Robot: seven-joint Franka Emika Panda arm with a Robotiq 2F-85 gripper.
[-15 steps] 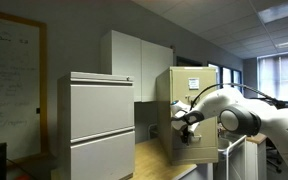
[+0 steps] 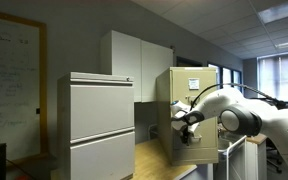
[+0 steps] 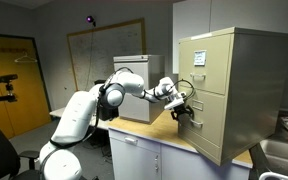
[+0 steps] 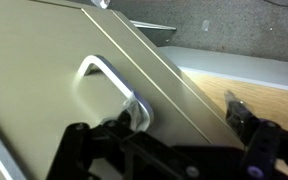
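Note:
A beige filing cabinet (image 3: 206, 75) stands on the wooden counter, with several drawers. In the wrist view one bar-shaped drawer handle (image 4: 104, 74) runs across the beige front, its lower end close to my left finger. My gripper is open, its two fingers wide apart: the left finger (image 4: 135, 112) lies over the drawer front by the handle, and the right one (image 4: 240, 105) is out past the cabinet's edge, above the counter. Whether the left finger touches the handle I cannot tell. In the second exterior view the gripper (image 3: 175, 105) is at the cabinet's side facing the arm.
A second, grey-white cabinet (image 2: 97, 125) stands across the counter (image 2: 152, 161). White wall cupboards (image 2: 137, 58) hang behind. A sink (image 3: 284, 153) lies beyond the beige cabinet. Open counter shows between the two cabinets.

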